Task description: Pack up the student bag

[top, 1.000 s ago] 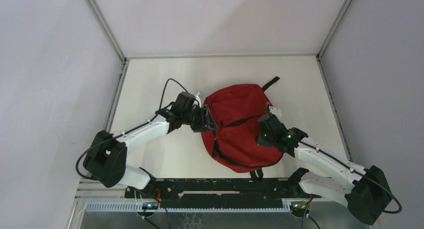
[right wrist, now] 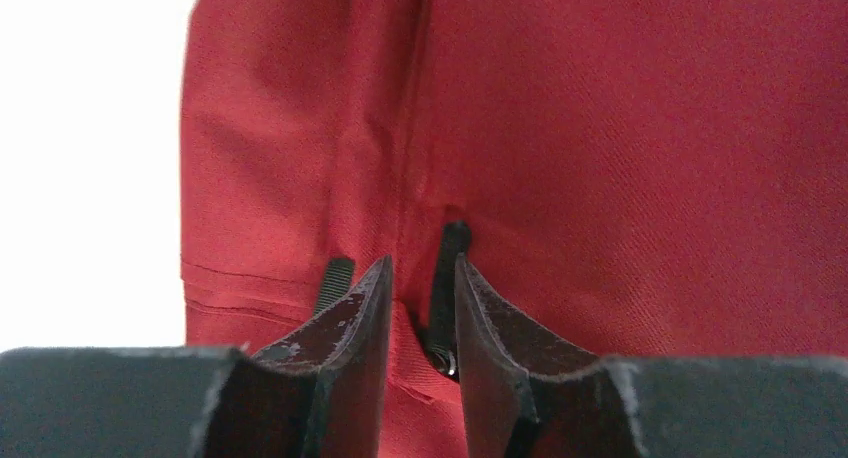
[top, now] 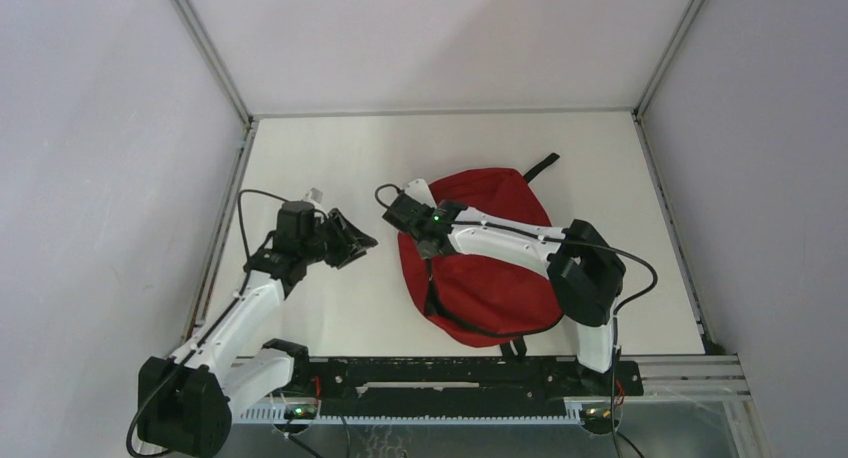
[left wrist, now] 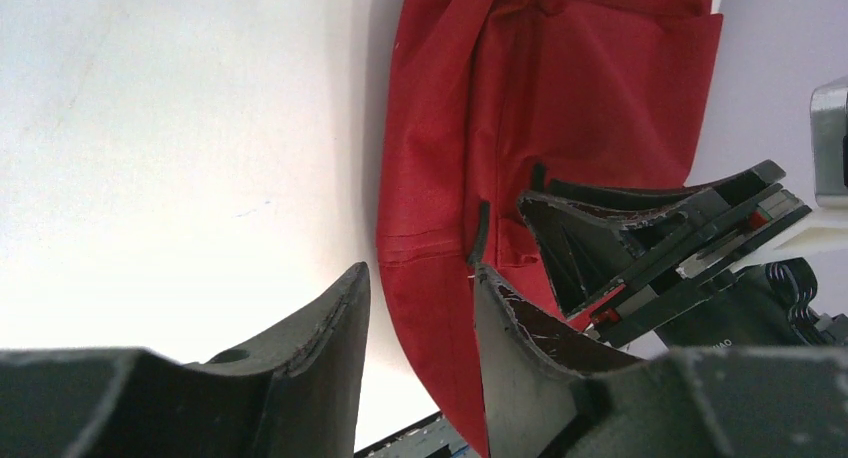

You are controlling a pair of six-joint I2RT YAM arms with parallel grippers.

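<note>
A red backpack (top: 490,288) lies flat on the white table. Two small black tabs show on its cloth: one tab (right wrist: 335,281) by the left finger of my right gripper, and a longer tab (right wrist: 447,283) with a metal end. My right gripper is open above the bag's left part, both tabs close to its fingertips; touching or not, I cannot tell. Off the bag's left side, over bare table, my left gripper (top: 364,255) stands open and empty. The left wrist view shows the right gripper's dark fingers (left wrist: 560,248) over the red cloth.
A black strap (top: 541,167) sticks out at the bag's upper right, and more black webbing (top: 513,349) at its lower edge. Bare table (top: 330,158) lies to the left and behind. The right arm spans the bag's middle.
The right gripper has swung left across the bag, from its right part to its left part. The left gripper has drawn away leftward from the bag's edge. The bag has stayed put.
</note>
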